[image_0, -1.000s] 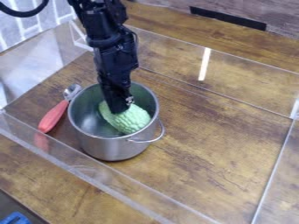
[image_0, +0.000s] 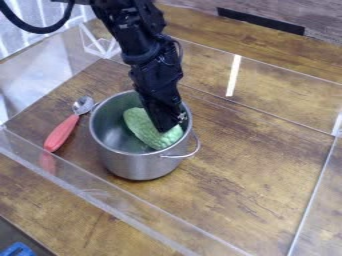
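A steel pot (image_0: 127, 160) with a wire handle on its right side stands in the left-centre of the camera view. Inside it lies a pale green, textured object (image_0: 144, 130). My black gripper (image_0: 166, 122) reaches down from above into the right part of the pot, over the green object and partly hiding it. Its fingertips are dark and crowded together, and I cannot see clearly what, if anything, is between them.
A red-handled utensil (image_0: 62, 132) lies left of the pot. Edges of see-through plastic panels cross the wooden table (image_0: 261, 170), which is clear to the right. A blue object (image_0: 14, 250) sits at the bottom-left corner.
My gripper has moved to the right within the pot. The green object's visible shape has shifted, with more of it showing at the left.
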